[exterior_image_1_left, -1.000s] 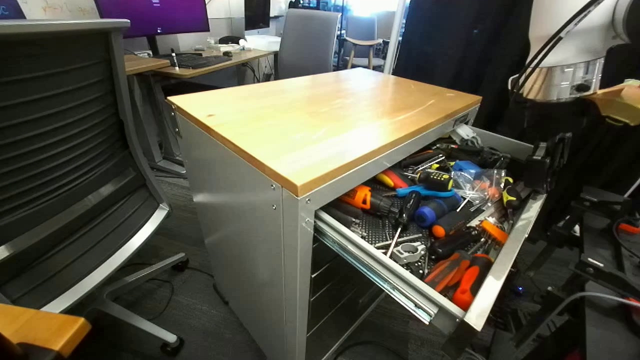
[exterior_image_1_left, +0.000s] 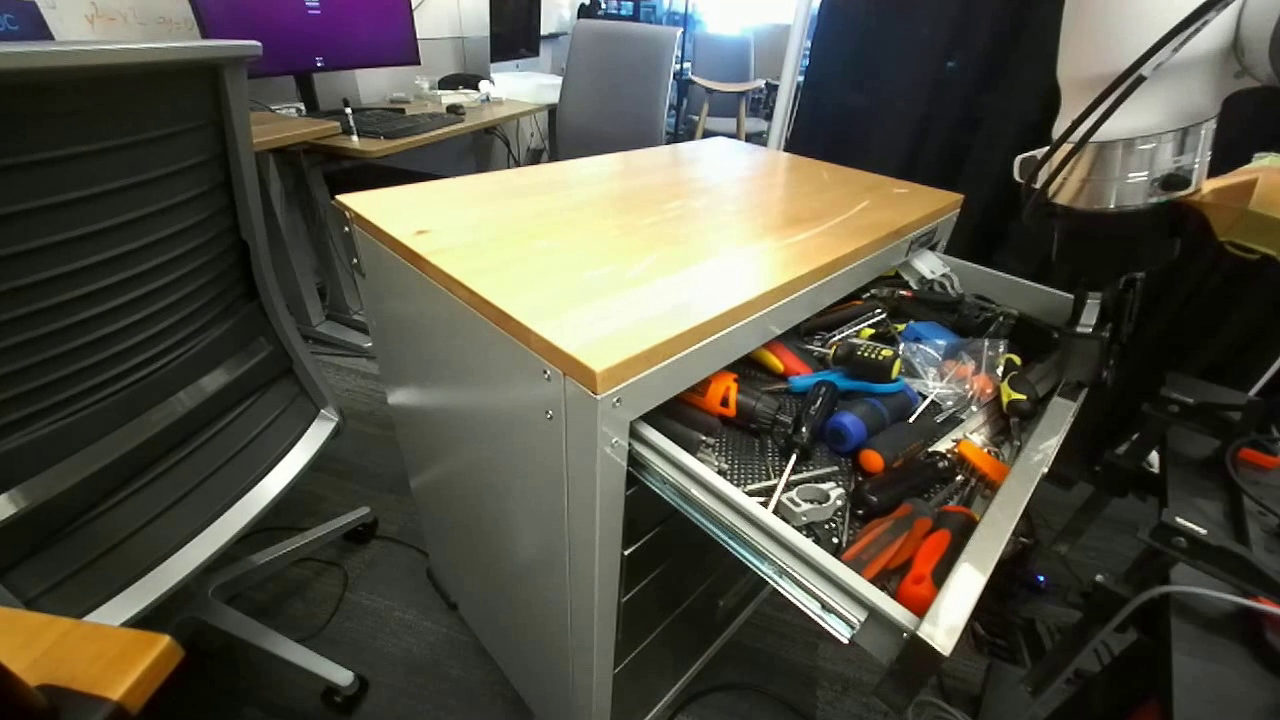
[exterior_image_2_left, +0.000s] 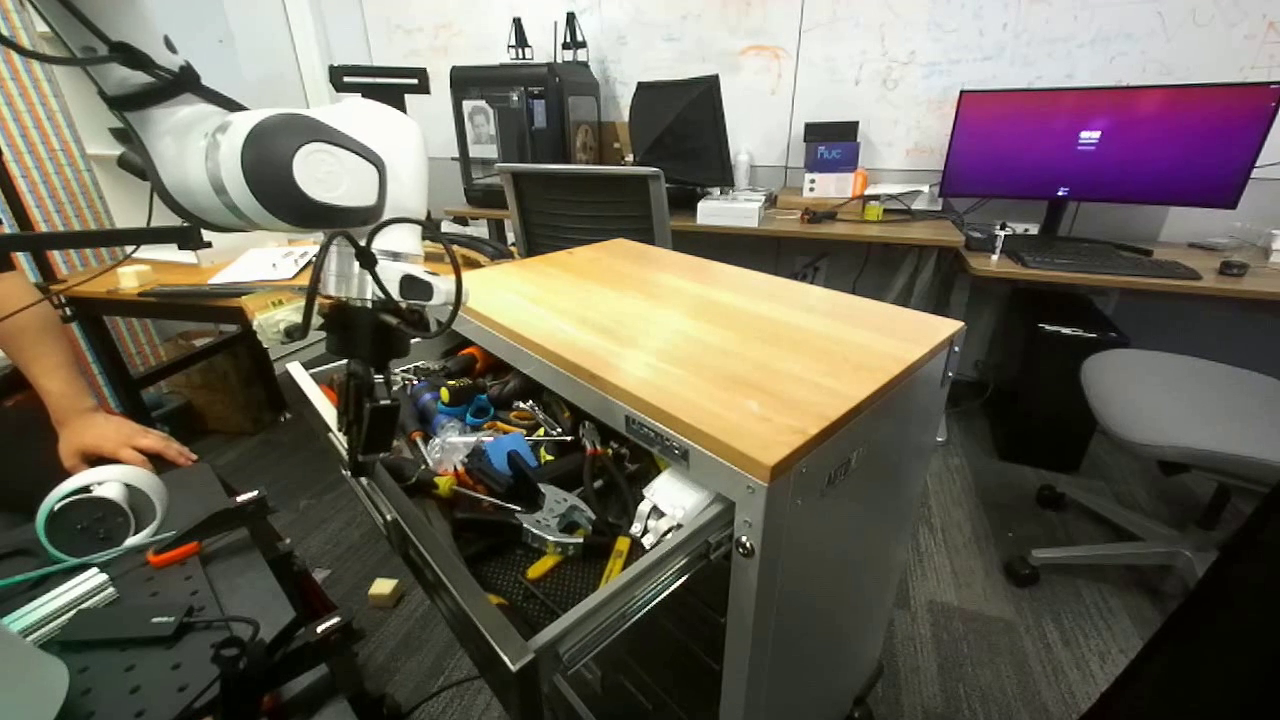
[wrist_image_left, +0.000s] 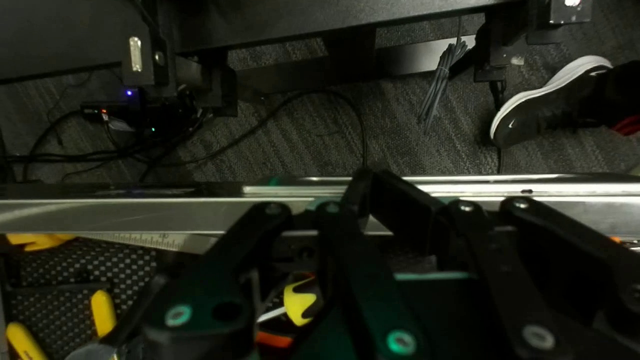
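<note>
A grey metal drawer (exterior_image_1_left: 1014, 510) full of hand tools stands pulled out of a cabinet with a wooden top (exterior_image_1_left: 672, 240). My gripper is at the drawer's front panel (wrist_image_left: 150, 215), its black fingers (wrist_image_left: 396, 195) close together over the rim in the wrist view. Nothing shows clearly between the tips, and their contact with the panel is hard to make out. In exterior view 2 the gripper (exterior_image_2_left: 368, 444) points down at the front panel, on the side away from the cabinet.
Inside the drawer lie pliers, screwdrivers (exterior_image_1_left: 816, 414) and a blue item (exterior_image_2_left: 506, 452). Close in front stands a black cart (exterior_image_2_left: 180, 588), with a person's hand (exterior_image_2_left: 126, 440) beside it. The wooden top is bare. An office chair (exterior_image_1_left: 132, 336) stands beside the cabinet.
The drawer and its tools sit slightly farther in toward the cabinet than a second ago. My gripper is at about the same height in exterior view 1.
</note>
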